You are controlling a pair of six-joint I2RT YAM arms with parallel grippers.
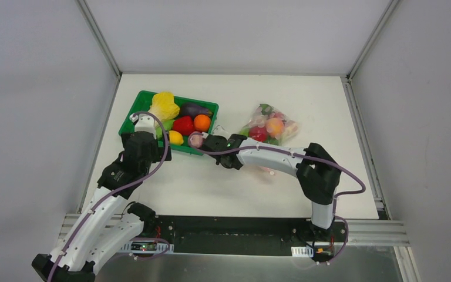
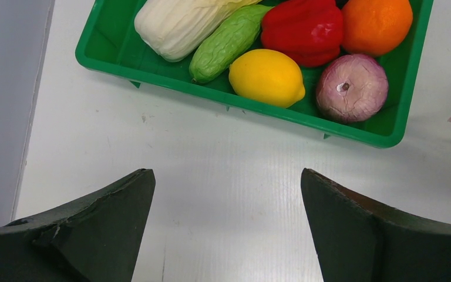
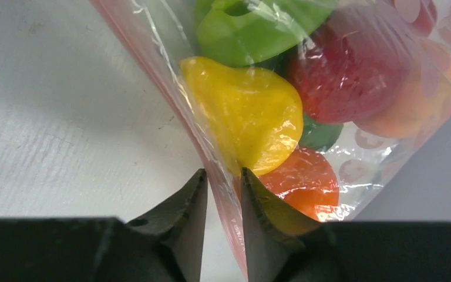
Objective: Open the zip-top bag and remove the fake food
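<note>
The clear zip top bag [image 1: 292, 130] lies right of centre in the top view, with fake food inside. Through its film the right wrist view shows a yellow pear [image 3: 258, 114], a green pepper [image 3: 252, 38], a red round piece [image 3: 349, 67] and an orange piece [image 3: 308, 182]. My right gripper is at the bag's pink zip edge [image 3: 197, 138]. Its fingers stand a narrow gap apart, and the edge runs through that gap. My left gripper is wide open and empty, in front of the green tray [image 2: 170, 83].
Inside the tray are fake cabbage [image 2: 179, 26], cucumber [image 2: 226, 47], lemon [image 2: 267, 77], red pepper [image 2: 302, 29], orange [image 2: 377, 23], onion [image 2: 352, 88] and an eggplant [image 1: 195, 110]. White table [image 1: 252, 200] is bare in front of the tray. Walls border the sides and back.
</note>
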